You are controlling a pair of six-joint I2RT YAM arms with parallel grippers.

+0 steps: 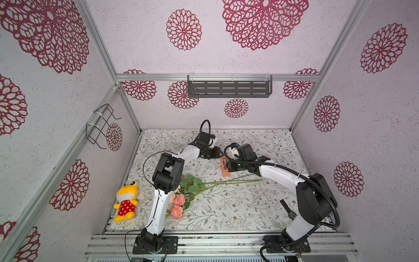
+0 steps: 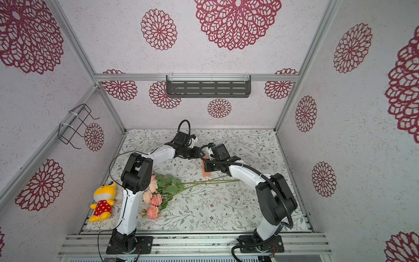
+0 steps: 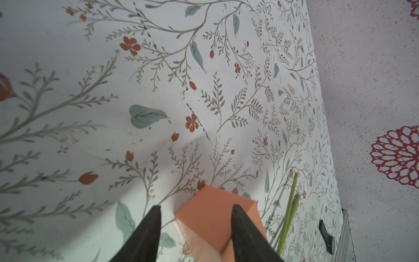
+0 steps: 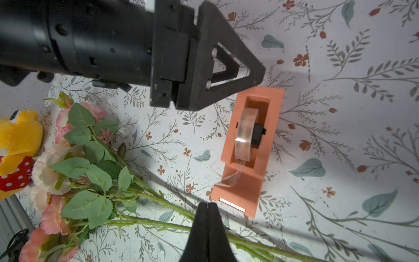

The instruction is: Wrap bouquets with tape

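Observation:
The orange tape dispenser (image 4: 251,183) rests on the table, a clear tape roll (image 4: 245,135) in its slot. The loose tape end (image 4: 231,179) curls over the dispenser's side, short of the toothed edge. My right gripper is shut, nothing between its fingertips; the tape end lies outside them. My left gripper is at the far end of the dispenser, its fingers apart with an orange corner showing between them; whether they press on it I cannot tell. The rose bouquet (image 1: 189,185) lies nearby, stems pointing right.
A yellow toy (image 1: 125,203) in a red dotted outfit sits at the left front. Near the right arm's base lies a black strap-like object (image 1: 288,208). The table right of the dispenser is mostly clear.

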